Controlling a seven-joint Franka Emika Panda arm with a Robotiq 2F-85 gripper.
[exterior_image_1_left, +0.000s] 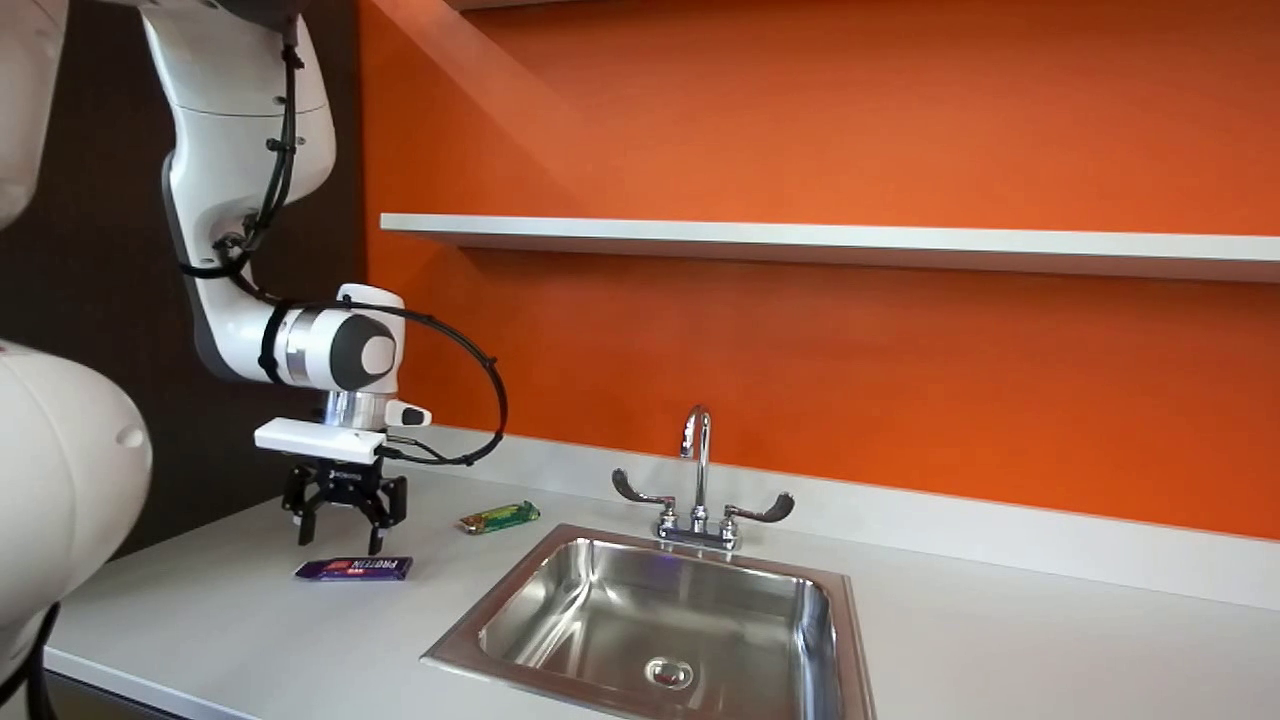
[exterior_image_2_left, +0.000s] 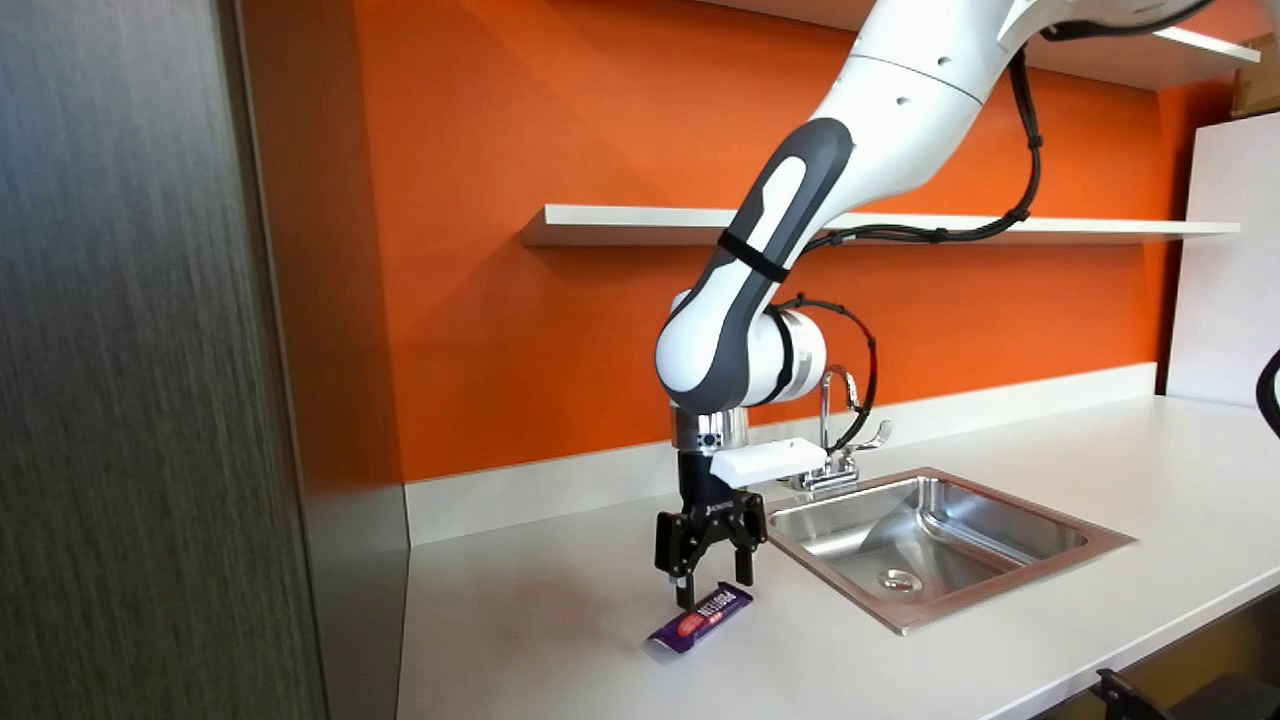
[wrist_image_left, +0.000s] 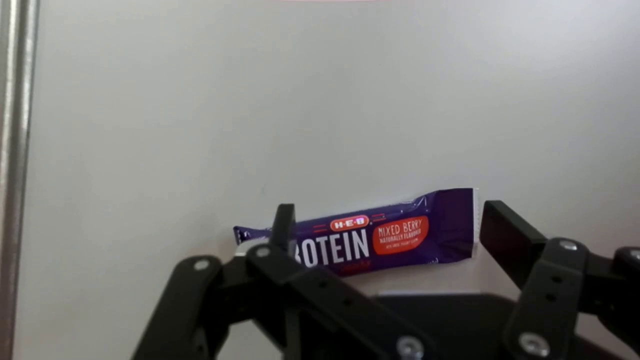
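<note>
A purple protein bar (exterior_image_1_left: 354, 569) lies flat on the counter to the left of the sink. Just above it hangs my gripper (exterior_image_1_left: 341, 546), pointing down with its fingers spread. In the wrist view the bar (wrist_image_left: 396, 234) runs across between the two fingers, its label facing up; the left finger covers part of the wrapper near one end. Nothing is held. From the second exterior view, the bar (exterior_image_2_left: 701, 617) rests on the counter below and slightly in front of the open gripper (exterior_image_2_left: 715, 588).
A green-wrapped bar (exterior_image_1_left: 499, 517) lies farther back on the counter, close to the sink. The steel sink (exterior_image_1_left: 492, 624) with its faucet (exterior_image_1_left: 699, 480) takes up the middle. Bare counter surrounds the purple bar, and a dark panel (exterior_image_2_left: 132, 360) closes off the left side.
</note>
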